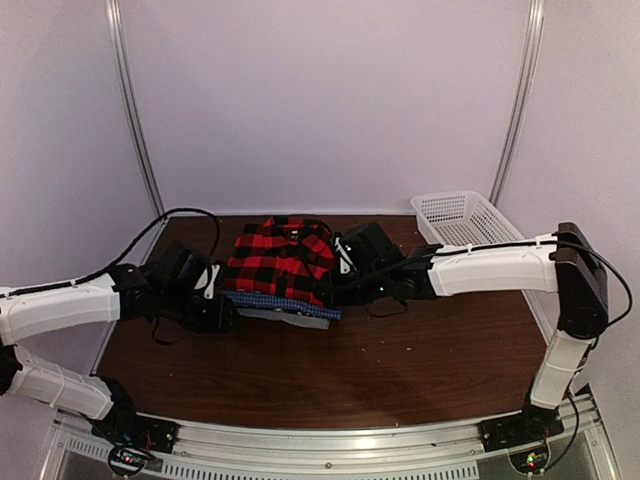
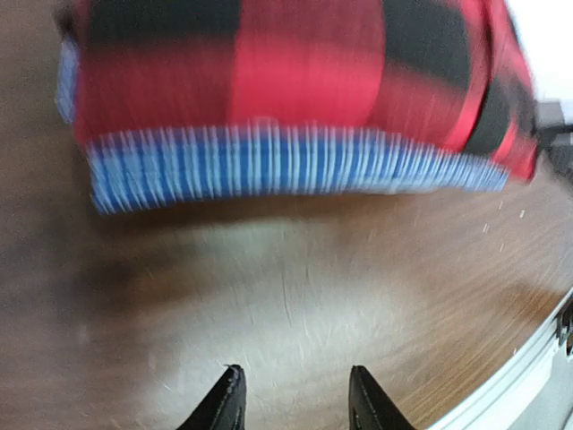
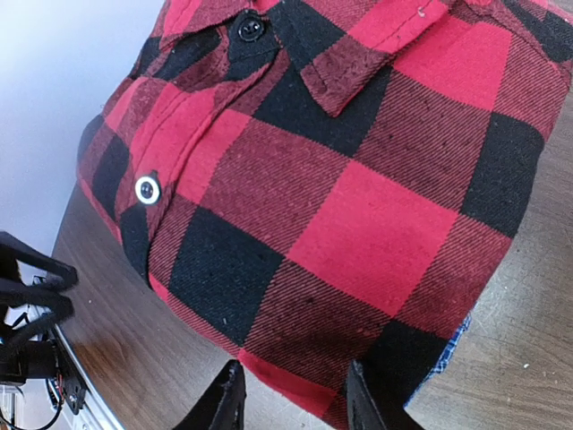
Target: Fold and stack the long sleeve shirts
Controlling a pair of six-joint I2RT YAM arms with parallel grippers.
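A folded red and black plaid shirt (image 1: 272, 262) tops a stack near the middle of the table. Below its front edge show a blue checked shirt (image 1: 270, 300) and a grey one (image 1: 290, 319). My left gripper (image 1: 222, 318) is at the stack's front left corner; in the left wrist view its fingers (image 2: 228, 399) stand apart over bare wood, in front of the blue edge. At the right front corner is my right gripper (image 1: 330, 293). The right wrist view has its fingers (image 3: 235, 394) apart close to the red plaid edge; whether they touch cloth I cannot tell.
A white basket (image 1: 445, 207) stands empty at the back right. Bare table (image 1: 340, 380) lies in front of the stack and to its right. Walls close in the back and sides.
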